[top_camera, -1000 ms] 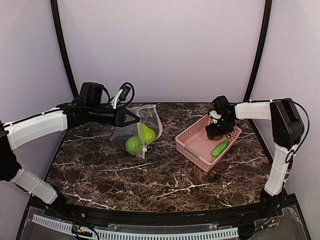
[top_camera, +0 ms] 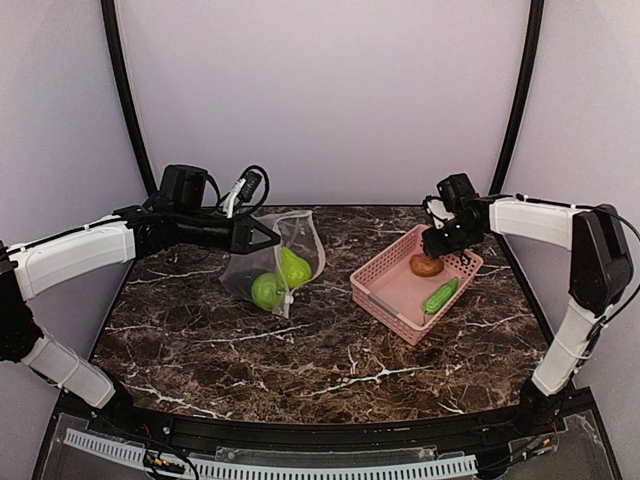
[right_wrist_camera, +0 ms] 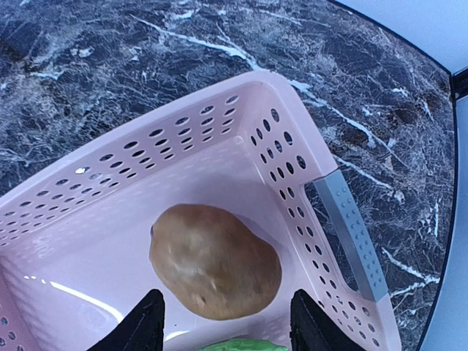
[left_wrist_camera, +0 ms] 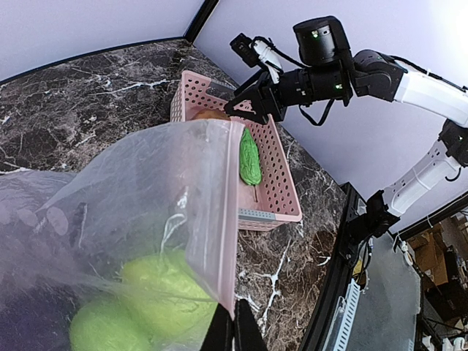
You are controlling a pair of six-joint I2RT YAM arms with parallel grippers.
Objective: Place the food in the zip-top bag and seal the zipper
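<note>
My left gripper is shut on the rim of the clear zip top bag (left_wrist_camera: 153, 190), holding it up at the left of the table. Inside the bag lie a yellow-green pear-like piece (top_camera: 295, 267) and a round green piece (top_camera: 268, 291), blurred by the plastic. Over the pink basket, my right gripper has its fingers apart. The brown potato-like food (right_wrist_camera: 216, 259) rests on the basket floor just beyond the fingertips, with gaps on both sides. A green cucumber-like piece (top_camera: 440, 296) is near the basket's front.
The pink basket (top_camera: 397, 322) with perforated walls and grey handles stands on the right half of the dark marbled table (top_camera: 300, 375). Between bag and basket the surface is clear, as is the front. Walls rise behind and at both sides.
My right gripper has lifted and shifted slightly to the right, uncovering more of the brown food, which stays in the basket. The left arm and the bag have not moved.
</note>
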